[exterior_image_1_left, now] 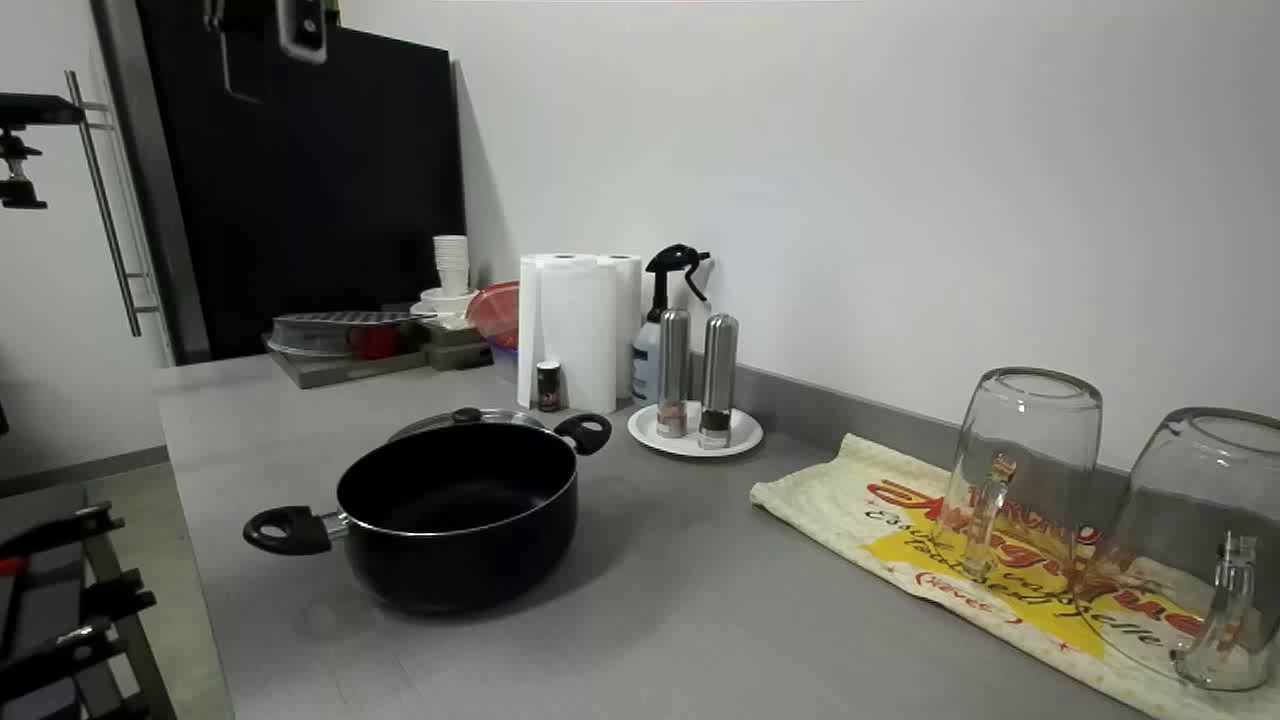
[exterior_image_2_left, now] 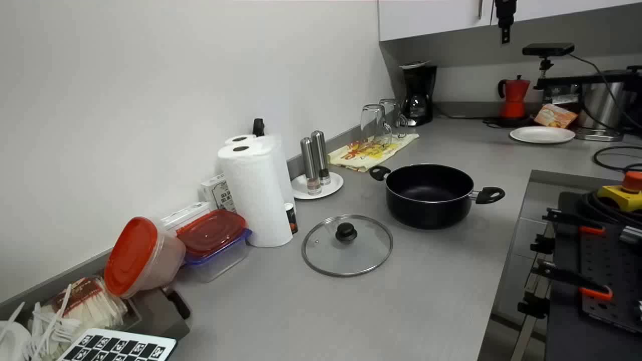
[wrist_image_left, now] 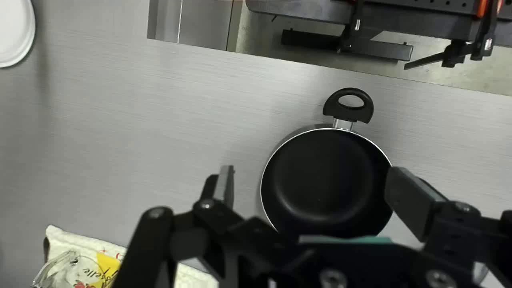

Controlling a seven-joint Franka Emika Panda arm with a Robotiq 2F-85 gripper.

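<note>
A black two-handled pot (exterior_image_1_left: 462, 510) stands uncovered on the grey counter; its inside (wrist_image_left: 326, 177) looks empty from above. The round glass lid (exterior_image_2_left: 367, 255) with a black knob lies flat on the counter beside it, on the paper-towel side. In the wrist view my gripper is open high above the pot, its fingers (wrist_image_left: 408, 192) wide apart with nothing between them. Part of the gripper hangs at the top edge of both exterior views, its fingertips not clear there.
Two upturned glass mugs (exterior_image_2_left: 373, 123) rest on a printed cloth (exterior_image_1_left: 924, 540) by the wall. Steel mills stand on a white plate (exterior_image_2_left: 328, 187), near paper towel rolls (exterior_image_2_left: 259, 198). Red-lidded containers (exterior_image_2_left: 147, 255) sit farther along. The counter's front is mostly clear.
</note>
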